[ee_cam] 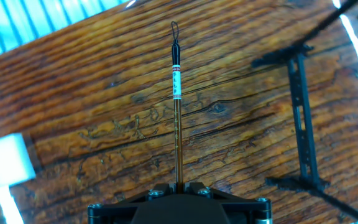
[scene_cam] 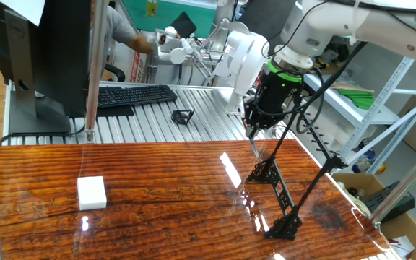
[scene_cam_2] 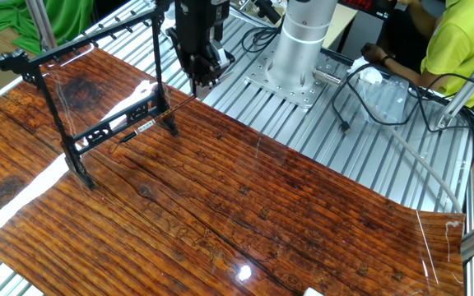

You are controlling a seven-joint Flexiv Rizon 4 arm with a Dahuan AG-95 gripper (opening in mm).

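Note:
A slim brown brush (ee_cam: 178, 137) with a white label, a black end and a hanging loop is held by its lower shaft in my gripper, which is shut on it. The wrist view shows the loop end pointing away from the fingers. In exterior view 2 my gripper (scene_cam_2: 197, 89) is at the table's back edge, and the brush (scene_cam_2: 145, 126) slants from it toward the black rack (scene_cam_2: 97, 134), its loop end appearing in front of the rack's lower bar. Exterior view 1 shows only a short piece of brush (scene_cam: 255, 149) below the gripper (scene_cam: 251, 131).
A white block (scene_cam: 92, 193) lies alone on the left of the glossy wooden tabletop (scene_cam: 157, 170). The black rack's upright posts and hooked top bar stand close to the arm. Between block and rack the wood is clear.

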